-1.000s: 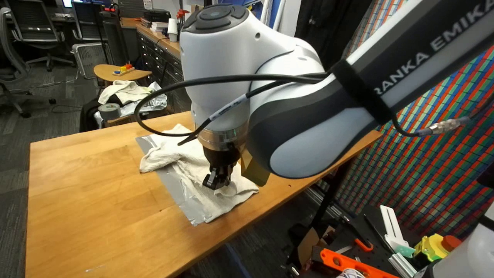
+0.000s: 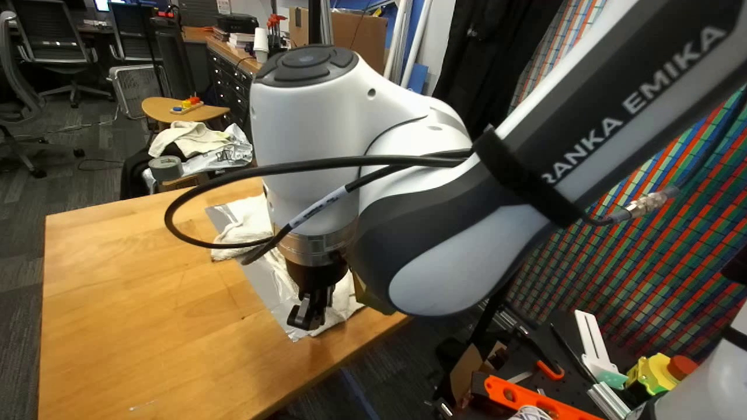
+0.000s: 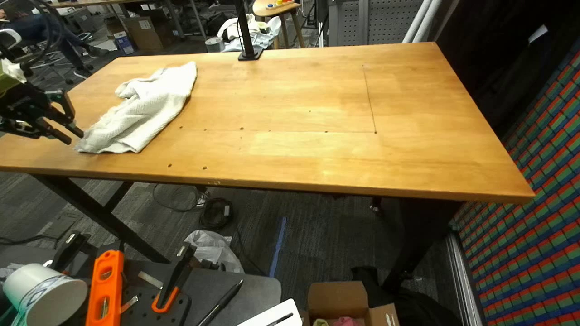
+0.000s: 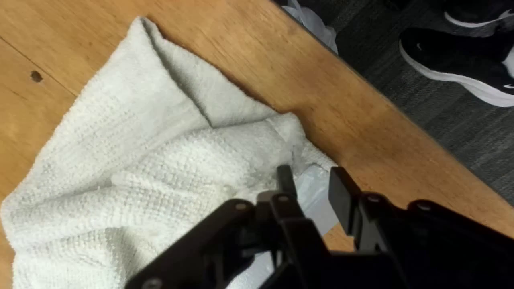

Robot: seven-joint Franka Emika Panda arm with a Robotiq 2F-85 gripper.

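A crumpled white towel (image 4: pixel 144 159) lies on the wooden table, one corner folded over. A flat silver-grey sheet (image 2: pixel 273 290) sticks out from under it, and part of the sheet (image 4: pixel 314 190) shows between my fingers in the wrist view. My gripper points down over the towel's edge, its fingers partly apart. The left fingertip (image 4: pixel 285 176) overlaps the towel in view; whether it touches cannot be told. In exterior view 1 the gripper (image 2: pixel 308 321) is low near the sheet's front corner. Exterior view 2 shows the gripper (image 3: pixel 77 136) beside the towel's near corner.
The table edge (image 4: pixel 409 118) runs close by on the towel's right in the wrist view, with a shoe (image 4: pixel 453 62) on the floor beyond. Most of the table (image 3: pixel 304 108) is bare. A black post (image 3: pixel 248 51) stands at its far edge.
In exterior view 1 my arm has come down and toward the viewer's left, from above the towel's middle to the sheet's front corner. The towel appears unmoved where it shows.
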